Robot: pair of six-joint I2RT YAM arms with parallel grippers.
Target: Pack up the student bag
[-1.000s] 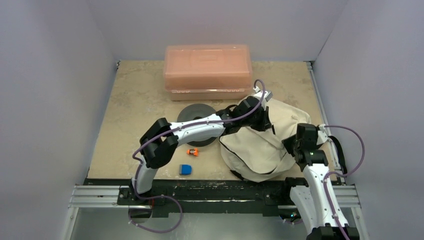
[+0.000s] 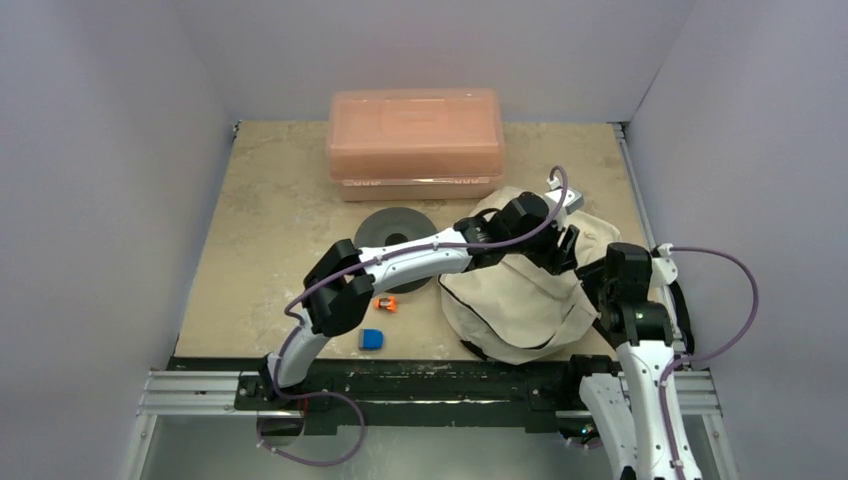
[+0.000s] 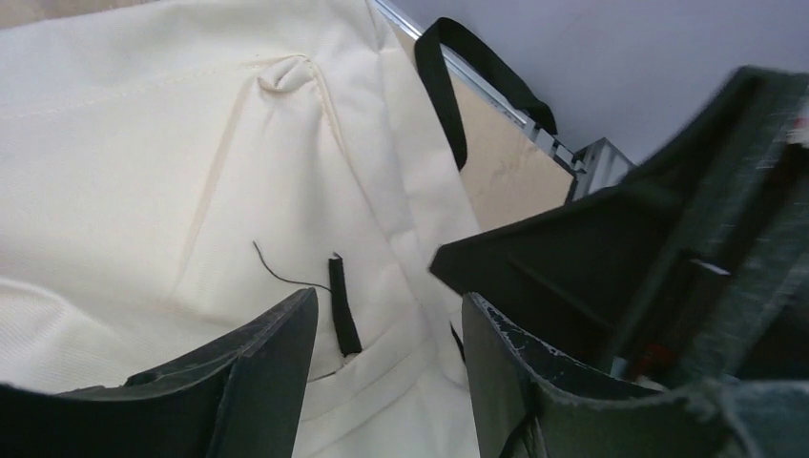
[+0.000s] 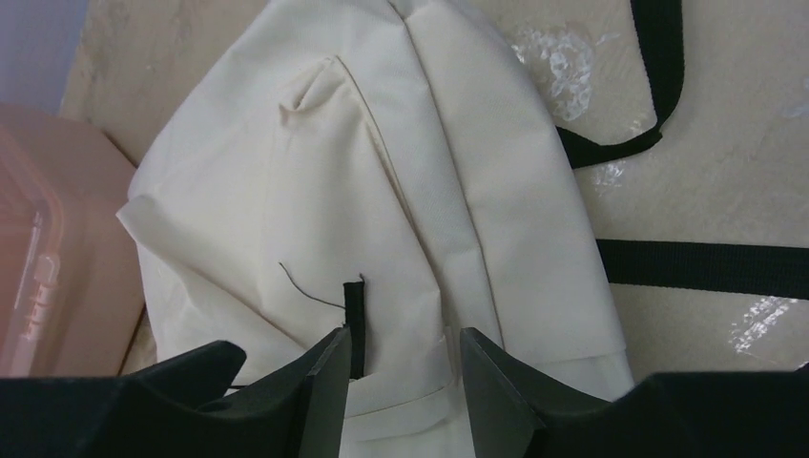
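Note:
A cream fabric bag (image 2: 510, 305) lies on the table's right half. Its black zipper pull sticks up from the cloth; in the right wrist view that same pull (image 4: 355, 329) lies near the right gripper's left fingertip. My left gripper (image 2: 567, 258) hangs over the bag, open, with the black zipper pull visible between its parted fingers (image 3: 277, 348). Close by on the bag's right side is my right gripper (image 2: 588, 275), its fingers (image 4: 320, 391) apart and nothing clearly held between them. The left wrist view shows the right gripper's dark fingers beside the left one.
A translucent orange-lidded box (image 2: 415, 140) stands at the back. Left of the bag lie a dark round disc (image 2: 385, 225), partly under my left arm, a small orange object (image 2: 385, 304) and a blue block (image 2: 371, 339). Black straps (image 4: 706, 265) lie beside the bag. The table's left side is clear.
My left gripper has shifted slightly right over the bag, beside the right gripper. The right arm has shifted slightly right. The bag stays in place.

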